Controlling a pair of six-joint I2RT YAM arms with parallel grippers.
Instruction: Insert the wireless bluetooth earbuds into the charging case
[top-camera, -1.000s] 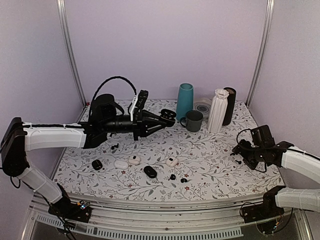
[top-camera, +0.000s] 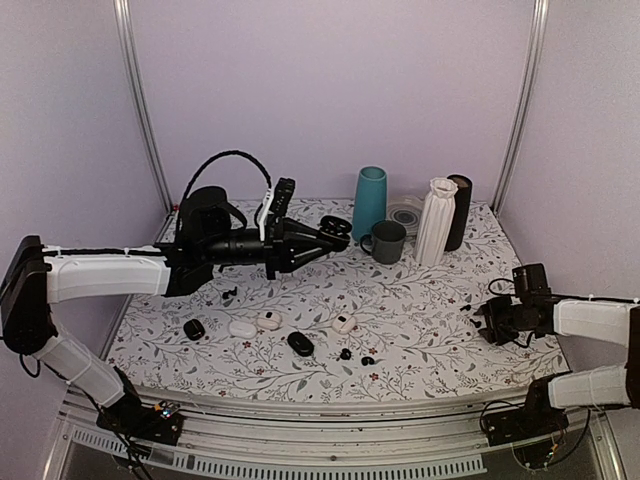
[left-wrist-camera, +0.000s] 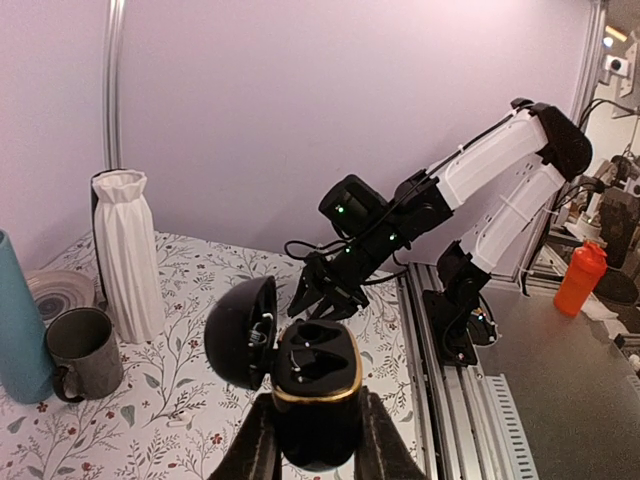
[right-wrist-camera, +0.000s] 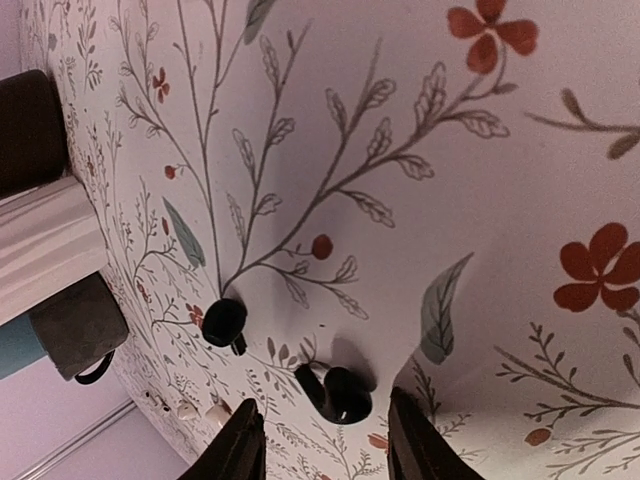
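Observation:
High over the left part of the table, my left gripper (top-camera: 318, 240) is shut on a black charging case (left-wrist-camera: 318, 360), whose lid (left-wrist-camera: 240, 333) stands open. The case is tilted up and shows dark hollows inside. My right gripper is low over the table at the far right, its fingers apart with no object between them. Just beyond its fingertips lies a black earbud (right-wrist-camera: 340, 393) on the floral cloth. A second black earbud (right-wrist-camera: 224, 324) rests a little farther off, up and left in the right wrist view.
Other closed cases, black (top-camera: 300, 344) and white (top-camera: 344, 323), lie on the left and middle of the table, with small black earbuds (top-camera: 346, 354) near the front. A grey mug (top-camera: 384, 242), a teal bottle (top-camera: 369, 203) and a white vase (top-camera: 436, 222) stand at the back.
My right gripper has come lower and to the right, close to the earbud nearer the front. The left arm and the open case are unmoved.

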